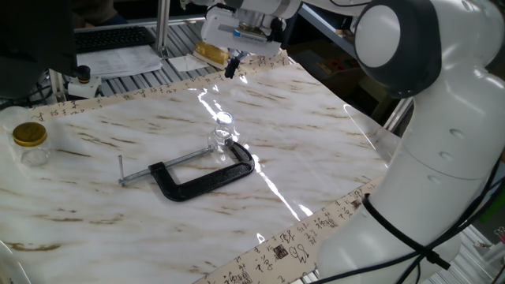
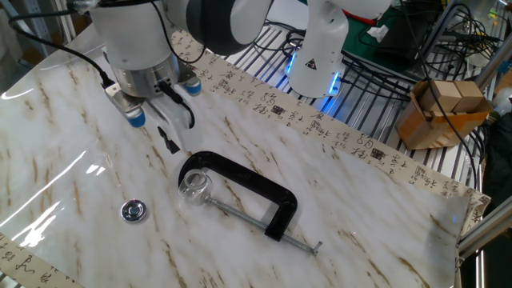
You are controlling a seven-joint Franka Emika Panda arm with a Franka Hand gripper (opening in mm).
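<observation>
A black C-clamp [image 1: 207, 183] with a metal screw lies on the marbled table; it is also the black clamp [image 2: 248, 174] in the second view. At the clamp's jaw end stands a small clear glass jar [image 2: 194, 186], touching or very near the screw tip. A round silver lid [image 2: 134, 210] lies apart from the jar. My gripper [image 2: 169, 141] hangs above the table, beyond the clamp in the first view, its dark fingertips [image 1: 231, 69] pointing down. Nothing shows held there, but the finger spacing is unclear.
A glass jar with a gold lid [image 1: 30, 136] stands at the table's left edge in the first view. Papers and a keyboard [image 1: 114, 38] lie beyond the far edge. A cardboard box [image 2: 444, 116] sits off the table. Much tabletop around the clamp is free.
</observation>
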